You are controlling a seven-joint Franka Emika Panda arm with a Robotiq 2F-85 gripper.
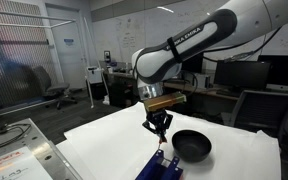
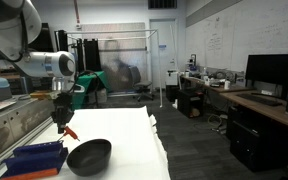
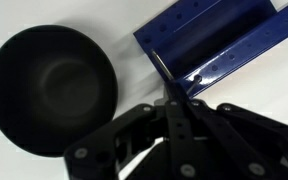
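Note:
My gripper [image 1: 162, 128] is shut, pointing down over the blue rack [image 1: 156, 169]. A small red-orange piece [image 1: 163, 143] shows directly beneath its fingertips; in exterior view 2 the same piece [image 2: 71, 133] looks tilted, close beside the fingers. A thin metal rod [image 3: 162, 65] runs from the rack's near wall to the fingertips in the wrist view. Whether the fingers touch it is hard to tell, and nothing clearly shows between them. A round black bowl [image 3: 52, 90] sits apart from the rack, on the white table.
The white table [image 1: 109, 143] is bare to the left of the rack. A metal-framed surface [image 1: 16, 160] borders it at near left. Office chairs and desks with monitors [image 1: 241, 74] stand farther back.

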